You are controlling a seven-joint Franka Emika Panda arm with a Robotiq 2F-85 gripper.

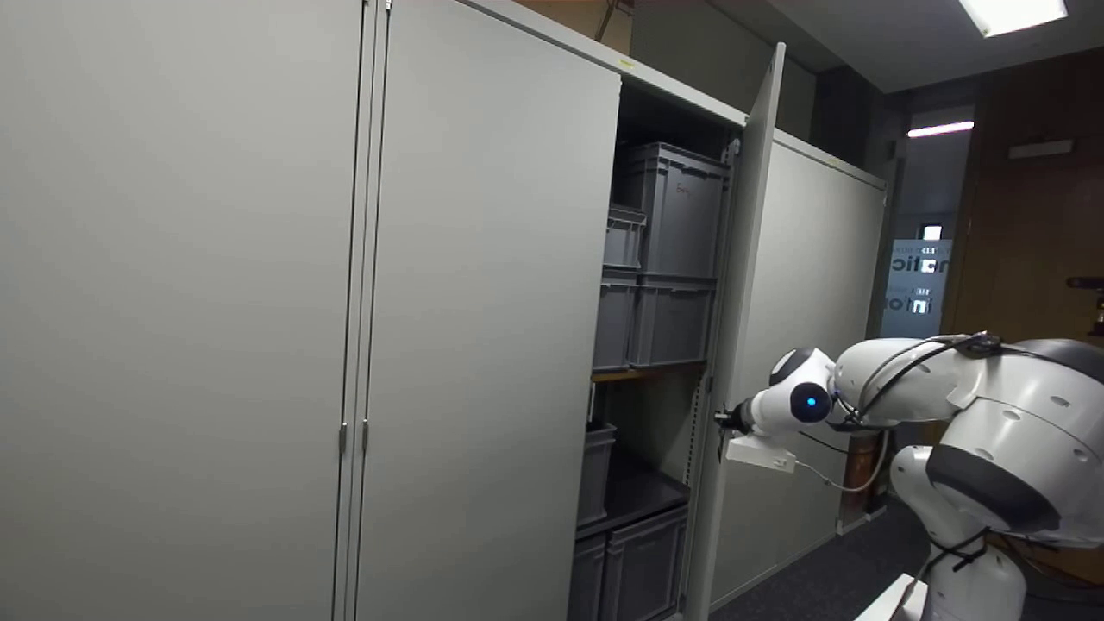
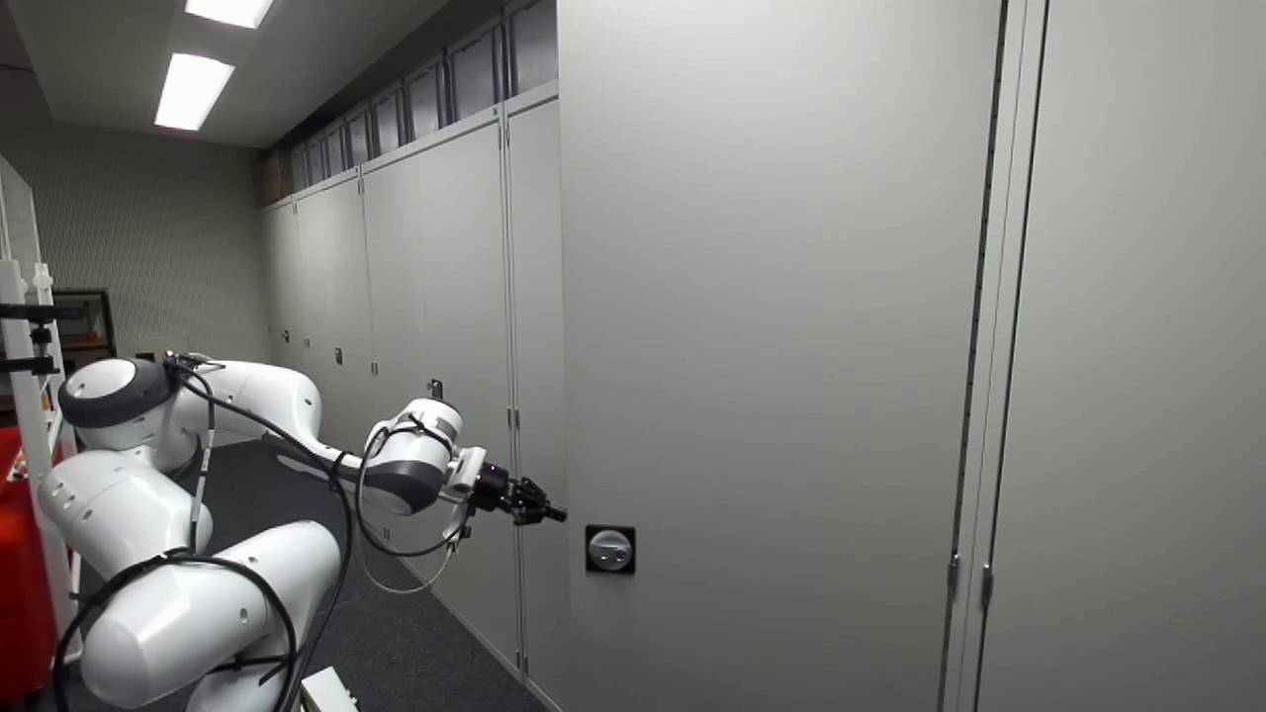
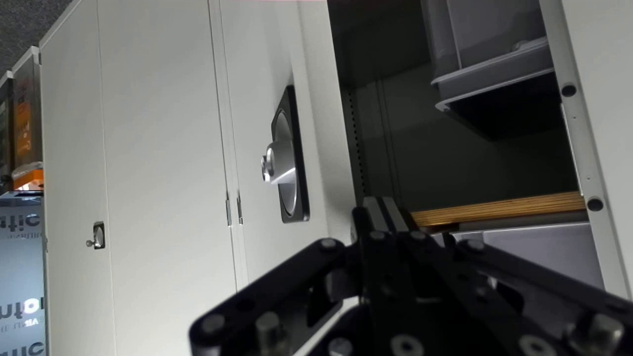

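Observation:
A tall grey cabinet door stands swung out from its cabinet, its flat face and round latch in plain sight in the second exterior view. My gripper is shut, with nothing visible between its fingers. In the wrist view the fingertips lie just right of the door's free edge, against the dark opening; the latch is on the other side of that edge. The first exterior view has the gripper at the door's edge, about handle height. Whether it touches the door I cannot tell.
Grey storage bins fill the shelves inside the open cabinet. A wooden-edged shelf crosses the opening. The neighbouring closed door stands left of the gap, and more closed cabinets line the wall. Dark floor lies below the arm.

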